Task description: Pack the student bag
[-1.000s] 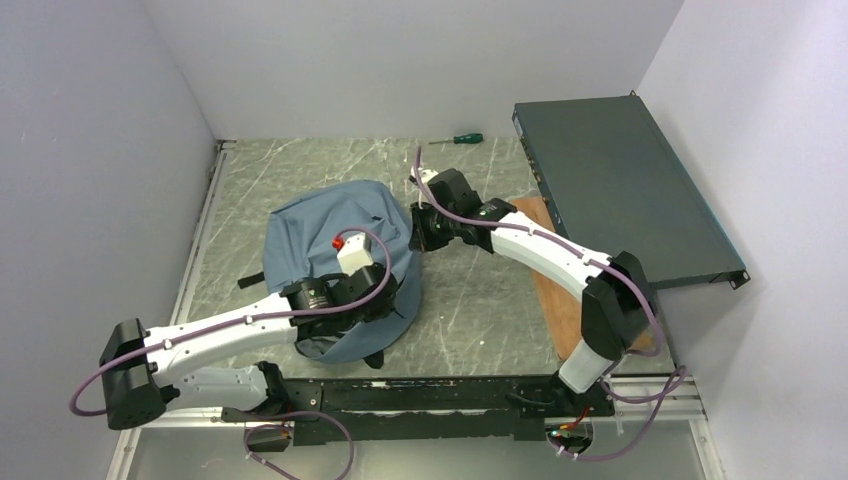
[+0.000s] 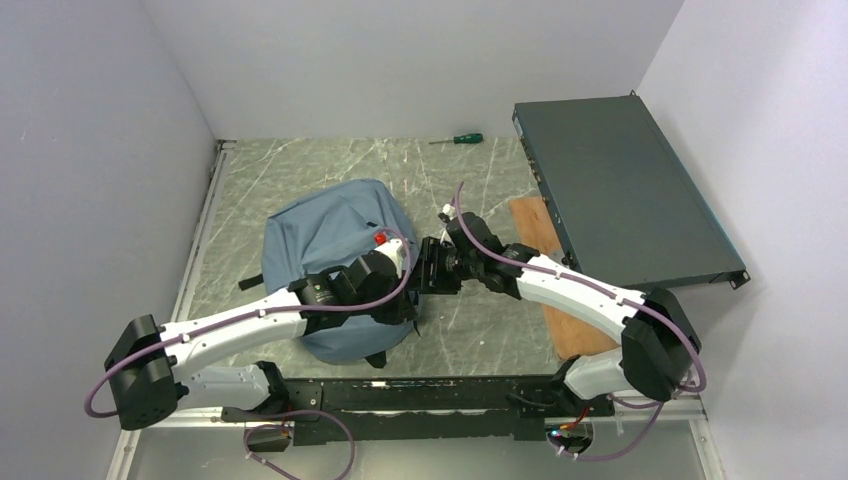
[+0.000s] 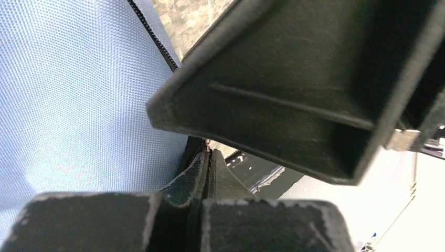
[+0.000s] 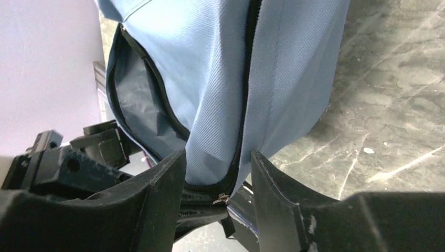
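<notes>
The light blue bag (image 2: pixel 320 222) lies slumped on the marble mat, black zips running along it (image 4: pixel 273 63). At its right side my left gripper (image 2: pixel 400 310) is shut at a zip's end; in the left wrist view a small metal piece shows at its tips (image 3: pixel 209 155), whether held is unclear. My right gripper (image 2: pixel 430 262) is part open just right of the left one; in the right wrist view the bag's zip edge and metal puller lie between and below its fingers. A large black gripper part fills much of the left wrist view.
A dark grey panel (image 2: pixel 625 185) with a wooden board (image 2: pixel 565 330) below it occupies the right side. A green screwdriver (image 2: pixel 468 138) lies at the back. Bare mat (image 2: pixel 480 330) shows right of the bag. Walls enclose the sides and back.
My left gripper has moved right along the bag. My right gripper has opened and has come to the front, close beside the left one.
</notes>
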